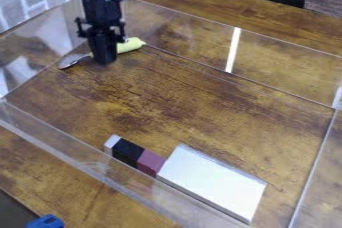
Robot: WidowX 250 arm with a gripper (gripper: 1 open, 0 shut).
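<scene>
The black gripper (104,48) is low at the upper left of the enclosed wooden surface, over a small pale yellow-green object (130,45). The silver end of the same pale yellow-green utensil lies just left of the gripper. The fingers are dark and blurred, so their state and anything between them cannot be made out.
A white board (210,182) and a dark, white and maroon block (127,151) lie at the front. Clear plastic walls border the wooden surface (201,102), whose middle is free. A blue object (46,221) sits outside at the bottom left.
</scene>
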